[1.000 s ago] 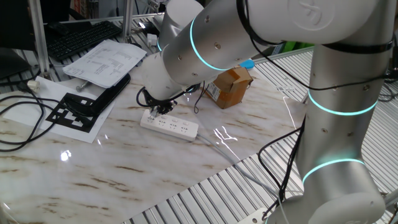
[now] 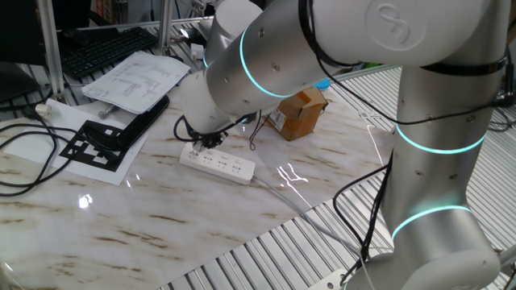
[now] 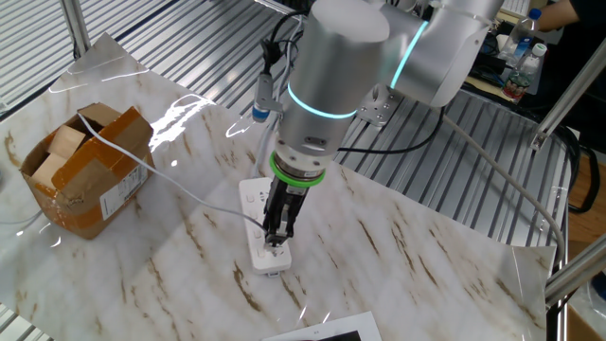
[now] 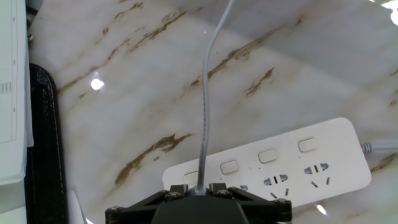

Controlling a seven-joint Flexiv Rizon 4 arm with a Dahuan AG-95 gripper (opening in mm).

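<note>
A white power strip (image 2: 218, 164) lies on the marble-patterned table, its switches and sockets facing up. Over the socket at one end, my gripper (image 3: 276, 237) points down, very low against the strip. A thin grey cable (image 4: 206, 93) runs into the space between the fingers, which are closed around its plug end (image 4: 198, 190). Most of the plug is hidden by the gripper, so how deep it sits in the socket cannot be told. The wrist view shows the strip's other sockets (image 4: 316, 168) uncovered.
An open cardboard box (image 3: 90, 180) stands to one side, with the grey cable draped over it. Papers (image 2: 137, 80), a black tray-like object (image 2: 145, 125) and a printed marker sheet (image 2: 97, 149) lie beyond the strip. The table's near part is bare.
The power strip has slid slightly leftward in exterior view 1, and the gripper has shifted a little with it. The arm's upper links have moved slightly. The gripper stays at the strip's end socket.
</note>
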